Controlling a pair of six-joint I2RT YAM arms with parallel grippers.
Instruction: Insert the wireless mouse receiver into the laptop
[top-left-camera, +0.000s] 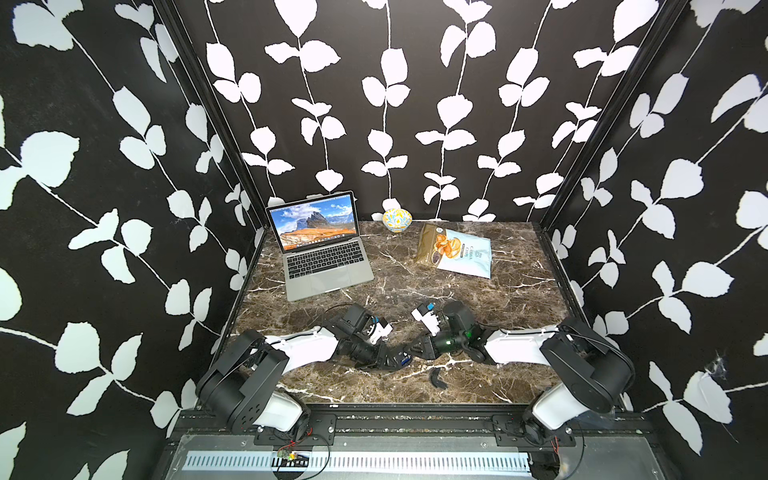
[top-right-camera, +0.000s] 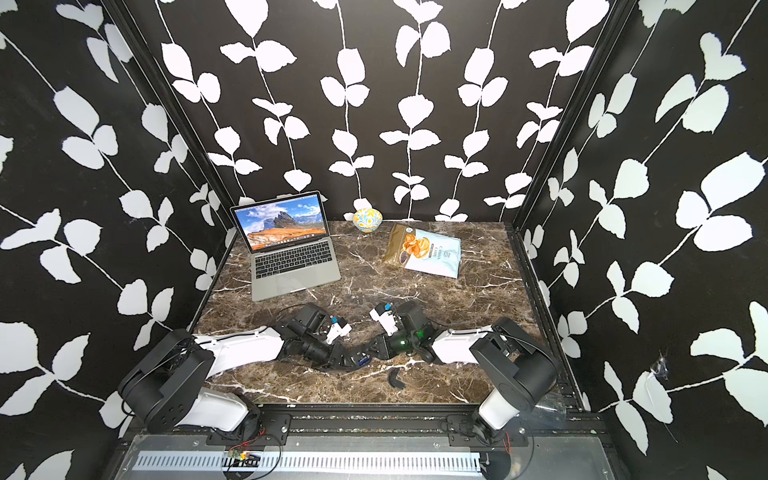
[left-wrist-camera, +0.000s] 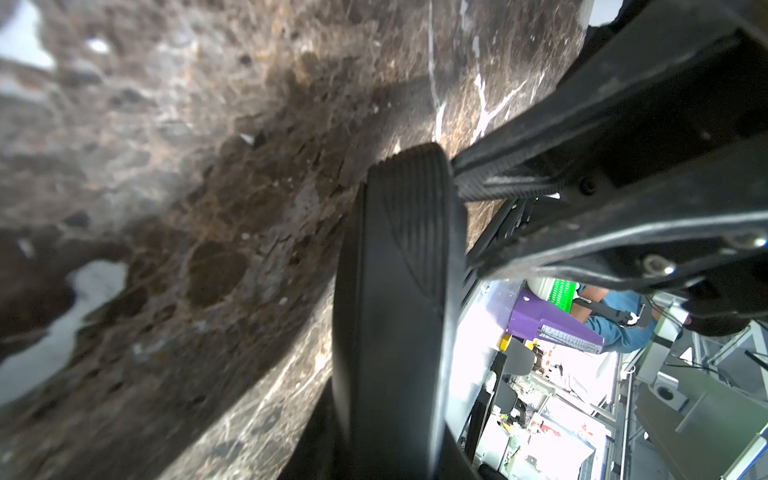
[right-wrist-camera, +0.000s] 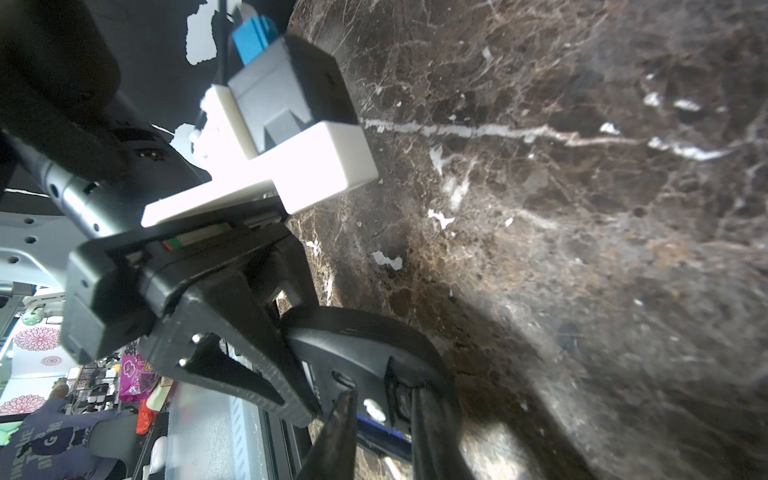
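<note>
My left gripper holds the black mouse (left-wrist-camera: 404, 264) above the table, shut on its body. In the right wrist view the mouse (right-wrist-camera: 360, 340) shows its uncovered underside, with a strip of blue inside the hollow. My right gripper's fingertips (right-wrist-camera: 344, 424) reach in at that hollow, close together. Between them lies a small pale thing; whether it is the receiver I cannot tell. From above, the two grippers nearly meet, left (top-left-camera: 388, 356) and right (top-left-camera: 421, 349). The laptop (top-left-camera: 328, 276) stands opened at the back left, its ports too small to make out.
A curved black piece (top-left-camera: 437, 377) lies on the table in front of the right gripper. At the back are a patterned bowl (top-left-camera: 397, 220) and a snack bag (top-left-camera: 454, 250). Bare marble separates the laptop from the arms.
</note>
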